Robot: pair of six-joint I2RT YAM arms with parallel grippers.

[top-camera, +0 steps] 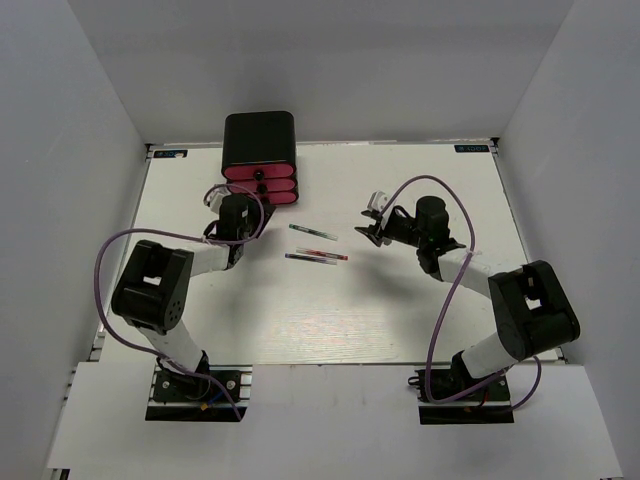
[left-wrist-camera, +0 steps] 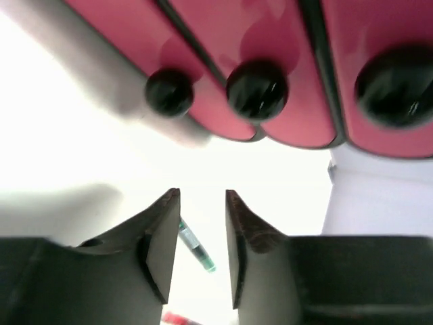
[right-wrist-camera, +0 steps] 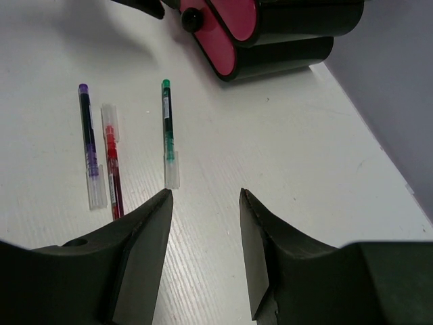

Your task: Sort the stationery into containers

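Note:
A black box (top-camera: pixel 258 135) with three stacked pink drawers and black knobs stands at the back left; in the left wrist view a middle knob (left-wrist-camera: pixel 257 91) sits high in frame. My left gripper is close before the drawers, part open, nothing visible between its fingertips. Three pens lie in the table's centre: green (right-wrist-camera: pixel 168 128), red (right-wrist-camera: pixel 112 162), purple (right-wrist-camera: pixel 90 142). My right gripper stands open to the right of the pens, empty.
The white table (top-camera: pixel 300 310) is clear at the front and at the back right. Grey walls border it at the back and sides.

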